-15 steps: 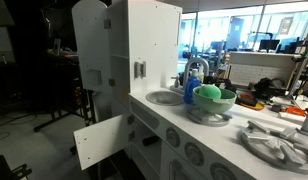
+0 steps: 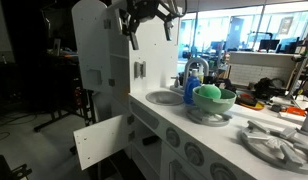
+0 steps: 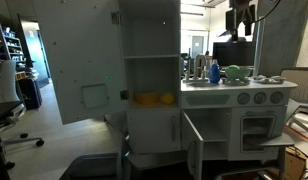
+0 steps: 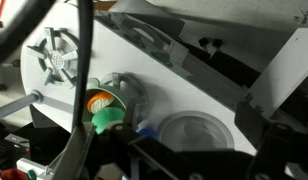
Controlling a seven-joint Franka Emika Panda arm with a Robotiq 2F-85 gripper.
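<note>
My gripper [image 2: 151,38] hangs in the air above the counter, pointing down. Its two fingers stand wide apart with nothing between them, so it is open. On the toy kitchen's stove lies a green pot [image 2: 213,98] with a green round thing [image 2: 209,91] in it. From above, the wrist view also shows something orange [image 4: 99,102] inside the pot. A blue bottle [image 2: 193,80] stands behind the pot, beside the round sink [image 2: 165,97]. In the wrist view the sink lies below the gripper and the pot off to the left.
A tall white cabinet [image 2: 154,40] rises beside the sink. Below, a cabinet door [image 3: 194,143] stands open. On a shelf are an orange bowl [image 3: 146,99] and a yellow-orange thing [image 3: 167,99]. A second burner [image 2: 279,146] at the counter's near end is bare.
The arm was out of view a second ago, and now it shows. Now the gripper has come rightward, in front of the tall cabinet. Pot and bottle have not moved.
</note>
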